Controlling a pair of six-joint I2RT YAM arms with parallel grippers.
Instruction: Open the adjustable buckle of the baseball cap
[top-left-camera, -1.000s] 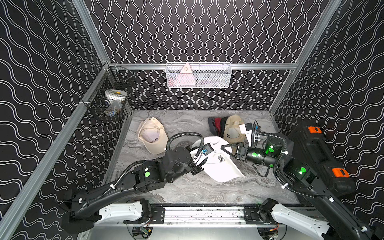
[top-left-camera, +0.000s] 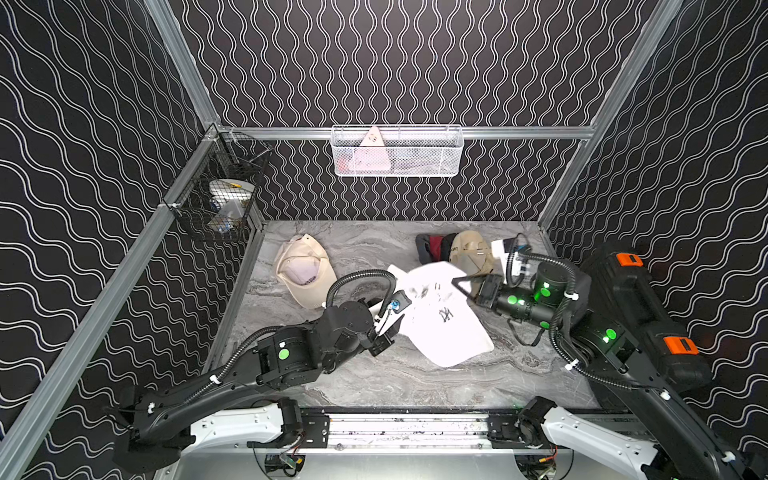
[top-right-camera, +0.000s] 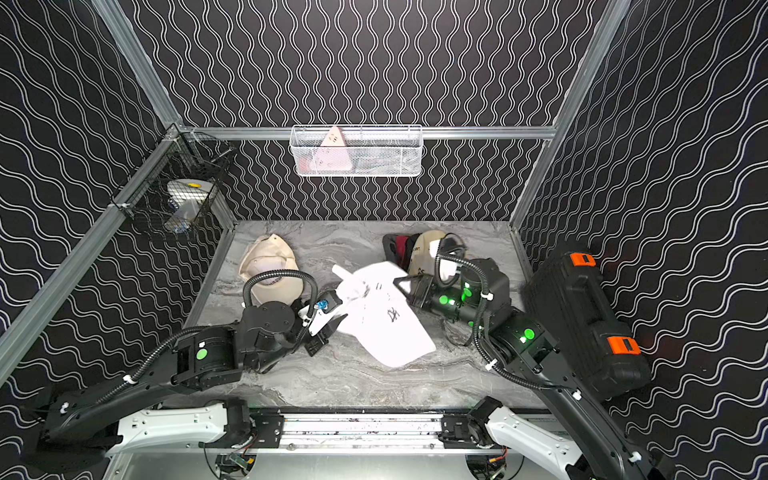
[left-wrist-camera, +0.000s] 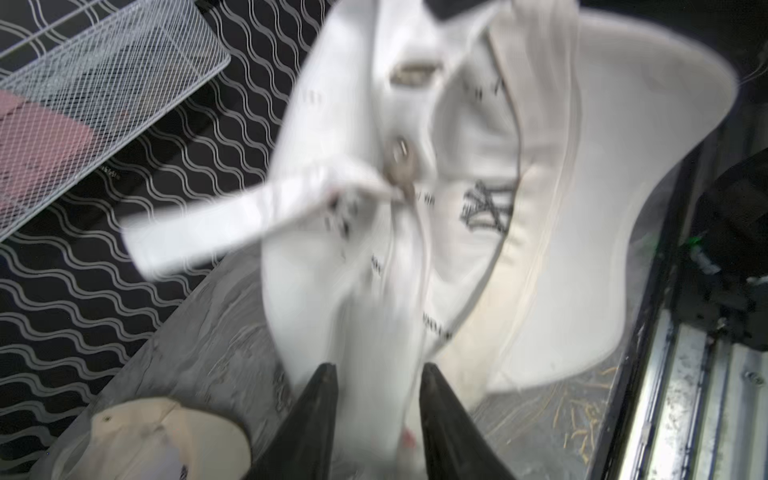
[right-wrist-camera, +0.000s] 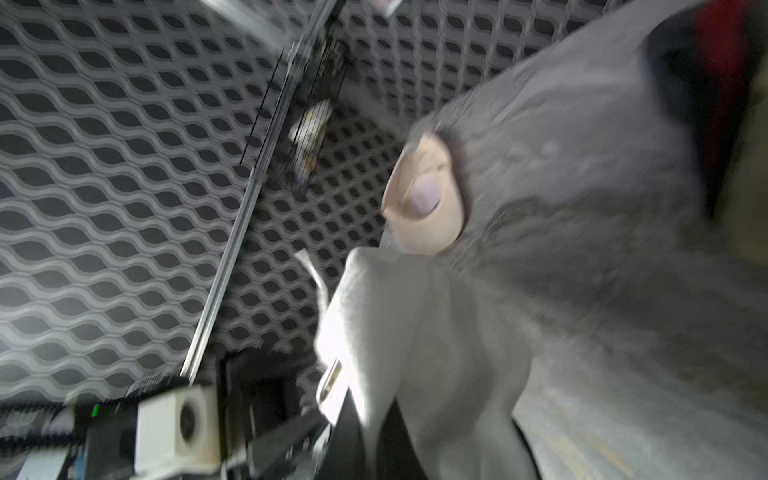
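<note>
A white baseball cap (top-left-camera: 445, 316) with a dark logo is held off the table between both grippers. In the left wrist view its opening faces the camera, and a metal buckle (left-wrist-camera: 401, 162) sits on the back strap. A loose strap end (left-wrist-camera: 200, 228) sticks out leftward from near the buckle; whether it still threads through is blurred. My left gripper is shut on white fabric below the buckle. On the other side my right gripper is shut, with a thin white edge of the cap between its fingers.
A beige cap (top-left-camera: 306, 270) lies at the back left. A dark red-and-black cap (top-left-camera: 433, 248) and a tan cap (top-left-camera: 472, 254) lie behind my right gripper. A black case (top-left-camera: 652, 320) stands at the far right. The table's front strip is clear.
My left gripper has drawn left, away from the right one. The right gripper has tilted and shifted slightly. The cap has spread wider, and its strap end now shows at the upper left.
</note>
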